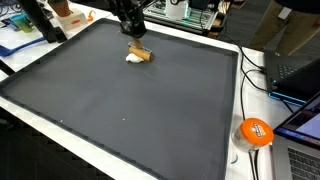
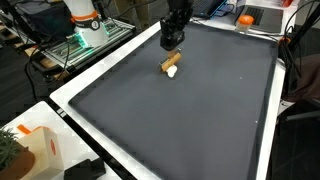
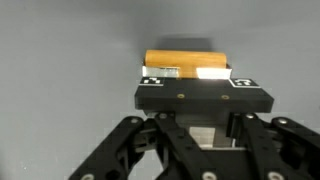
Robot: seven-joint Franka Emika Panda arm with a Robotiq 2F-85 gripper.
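Observation:
Near the far edge of the dark board, a tan wooden-looking cylinder (image 1: pixel 142 53) lies on its side, with a small white object (image 1: pixel 134 58) against it. My gripper is directly over the cylinder, pointing down. In the wrist view the orange-tan cylinder (image 3: pixel 185 57) runs across just beyond the fingertips. A small tan piece (image 3: pixel 188 71) shows between the pale fingertips, and the gripper is shut on it. Whether this piece is joined to the cylinder, I cannot tell. The second exterior view shows the cylinder (image 2: pixel 171 62) below the black gripper, with the white object (image 2: pixel 172 71) nearest the camera.
The grey-black board (image 1: pixel 120 105) is otherwise bare, with wide free room. An orange-topped white item (image 1: pixel 253 133) stands beyond its right side, near laptops and cables. Tools and wires (image 1: pixel 20 35) crowd the far left corner.

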